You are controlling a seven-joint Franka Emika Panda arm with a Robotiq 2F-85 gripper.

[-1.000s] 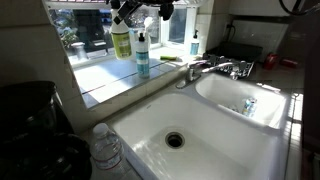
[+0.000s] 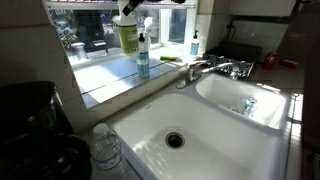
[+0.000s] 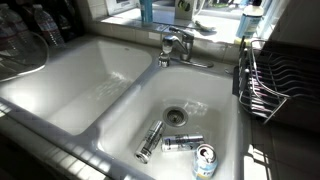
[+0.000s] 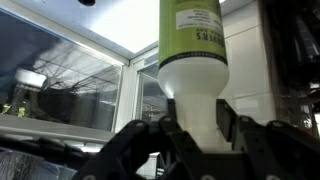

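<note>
A green container with a white end point(image 2: 128, 38) hangs above the tiled window ledge point(image 2: 110, 72) at the upper left of exterior view 1. My gripper point(image 2: 127, 18) has hold of it from above and is partly cut off by the frame's top. In the wrist view, the green body point(image 4: 194, 28) carries a pale printed label, and its white end point(image 4: 196, 82) sits between the fingers of my gripper, which is shut on it.
A spray bottle point(image 2: 143, 55) stands on the ledge close beside the container. Below is a white double sink point(image 2: 155, 105); several cans, such as an upright one point(image 3: 205, 160), are in one basin. A clear bottle point(image 2: 105, 147) and a dish rack point(image 3: 275, 80) flank the sink.
The green container has shifted slightly to the right and up with my gripper, coming closer to the spray bottle in exterior view 1. The arm above has risen toward the frame's top.
</note>
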